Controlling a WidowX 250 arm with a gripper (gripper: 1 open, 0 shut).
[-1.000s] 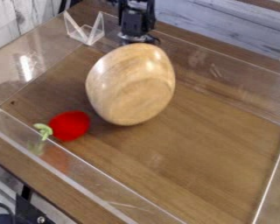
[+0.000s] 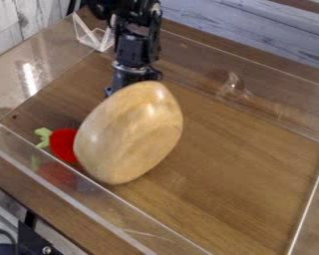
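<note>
A pale wooden bowl (image 2: 131,133) is tipped steeply with its rounded outside toward the camera, at the middle left of the board. Behind it the black robot arm (image 2: 136,55) reaches down from the top, and the gripper's end is hidden by the bowl. A red strawberry-like toy (image 2: 64,143) with a green top lies at the bowl's left, partly covered by it.
Clear plastic walls edge the wooden surface (image 2: 242,189), which is bare on the right. A clear plastic piece stands at the back left beside the arm. Dark cables show at the bottom left corner.
The arm has come toward the camera, and the bowl has moved forward and left, tilting further and now covering part of the red toy.
</note>
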